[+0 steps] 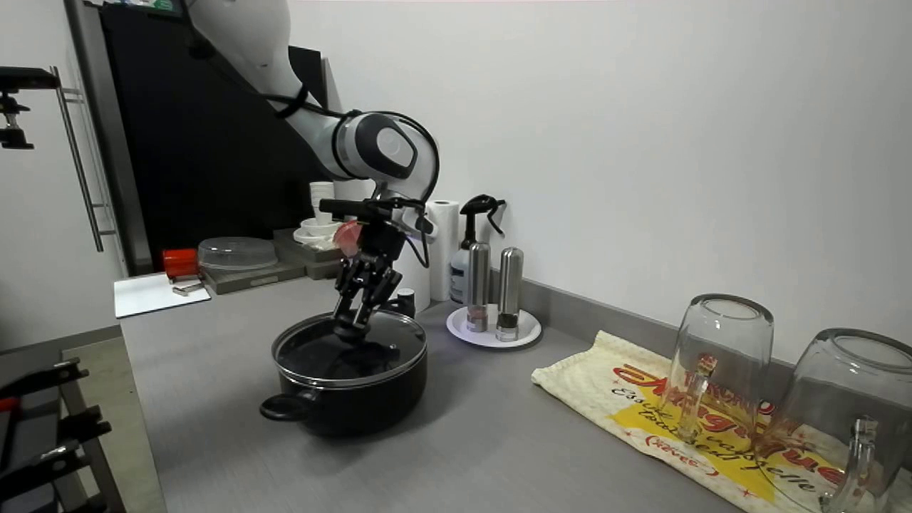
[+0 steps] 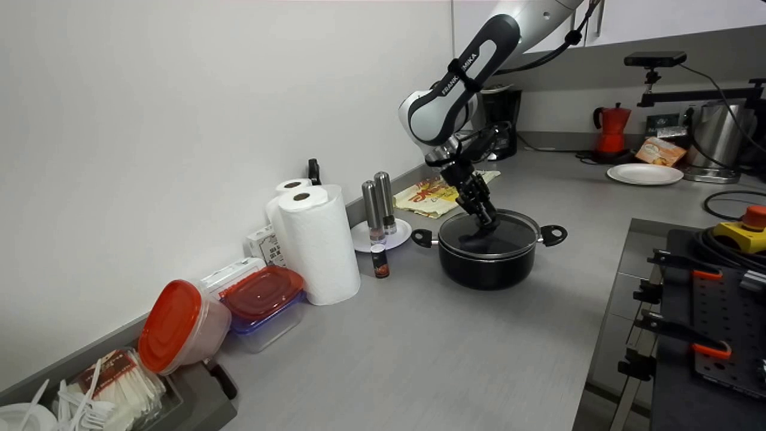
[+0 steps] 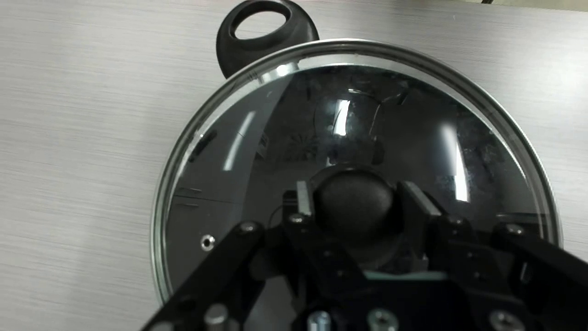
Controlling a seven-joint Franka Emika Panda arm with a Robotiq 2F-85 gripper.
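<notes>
A black pot with two side handles stands on the grey counter. Its glass lid with a metal rim rests on the pot's top in both exterior views, with no clear gap at the rim. In the wrist view the lid fills most of the picture, and its round black knob sits between the two fingers. My gripper, pointing down from above, is shut on that knob. The pot's inside is hard to make out through the dark glass.
Behind the pot, a white plate holds two steel grinders. A small spice jar stands beside it, near paper towel rolls. Two glass mugs stand upside down on a printed cloth. Open counter lies in front of the pot.
</notes>
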